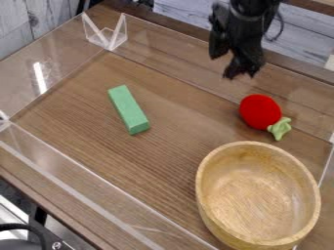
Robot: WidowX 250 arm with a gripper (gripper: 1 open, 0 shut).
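Observation:
A black gripper (224, 49) hangs over the back of the wooden table, blurred, with its fingers apart and nothing visible between them. Below and to its right a red round object (260, 111) rests on the table, with a small light green object (278, 127) at its lower right. A green block (128, 109) lies at the middle left.
A large pale yellow bowl (257, 195) takes up the front right. A clear V-shaped plastic piece (107, 32) stands at the back left. The middle and front left of the table (117, 181) are mostly clear.

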